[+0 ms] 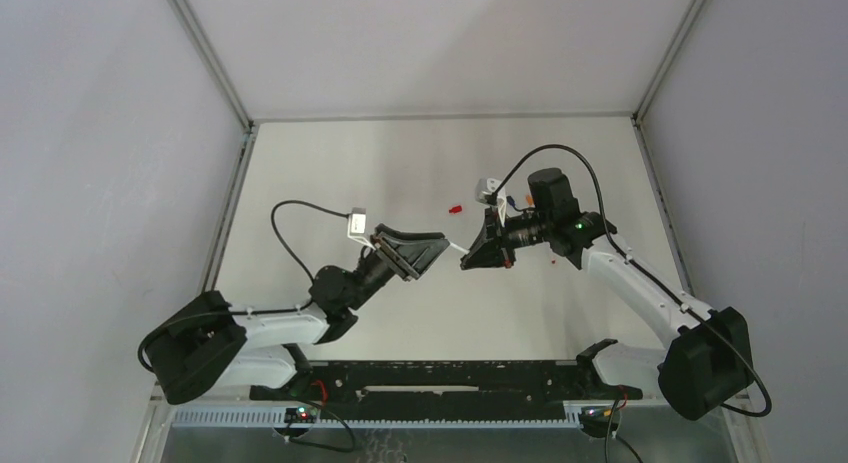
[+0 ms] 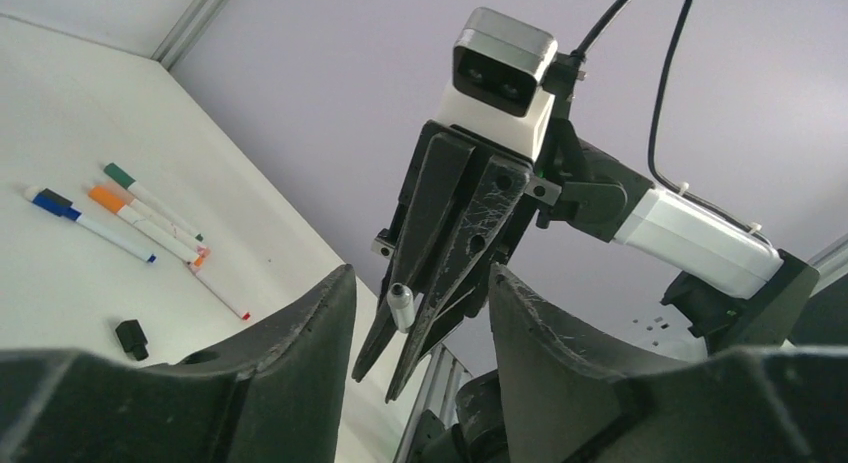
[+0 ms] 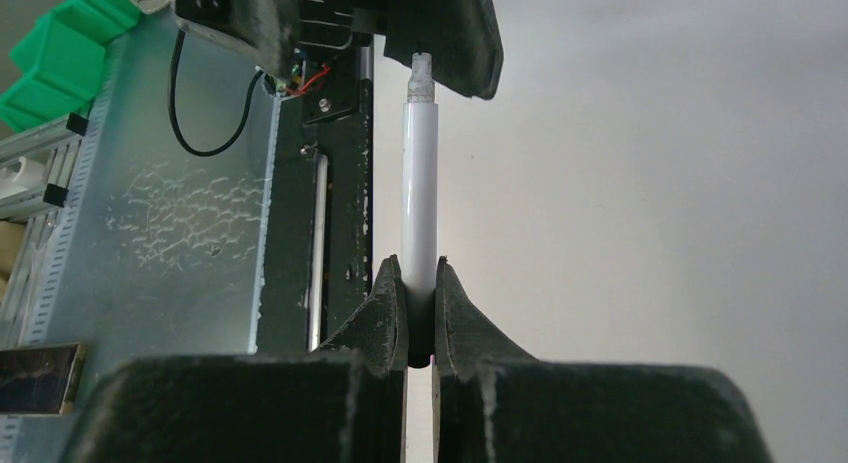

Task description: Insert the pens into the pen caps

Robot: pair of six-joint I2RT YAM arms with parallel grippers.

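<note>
My right gripper is shut on a white marker pen [image 3: 420, 173], its narrow tip pointing at my left gripper. My left gripper is part open, its fingers either side of the pen's tip [image 2: 400, 301] as seen in the left wrist view; whether they touch it I cannot tell. A red cap [image 1: 455, 209] lies on the table [image 1: 380, 163] above the grippers in the top view. Several pens [image 2: 100, 228] and a small black cap [image 2: 131, 338] lie on the table in the left wrist view.
The loose pens are at the table's right side, partly behind the right arm in the top view. The left and back areas of the table are clear. A dark rail [image 1: 450, 373] runs along the front edge.
</note>
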